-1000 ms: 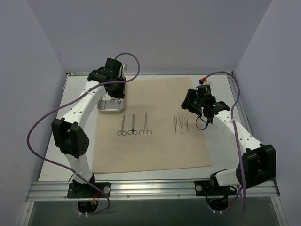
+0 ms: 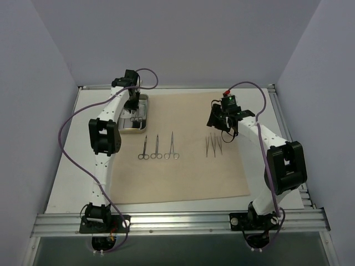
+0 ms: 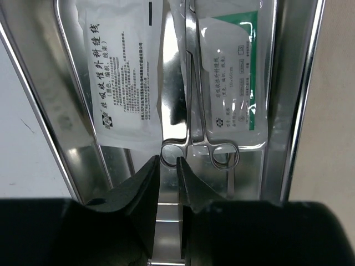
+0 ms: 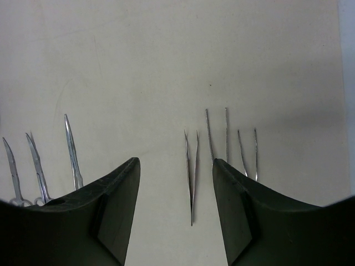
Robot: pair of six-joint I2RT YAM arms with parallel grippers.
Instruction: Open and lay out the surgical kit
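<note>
My left gripper hangs over the steel tray, fingertips close to the finger rings of a clamp or scissors, which lies among suture packets and other steel instruments. Its fingertips are slightly apart; I see nothing held. My right gripper stands part open and empty over the cloth, near three tweezers. Three ringed scissor-like instruments lie in a row at the middle of the cloth.
The beige cloth has free room in front of and behind the laid-out instruments. White table surface borders it, with walls at both sides and behind.
My left arm has shifted left and come down over the tray. My right arm has moved a little left, staying near the tweezers.
</note>
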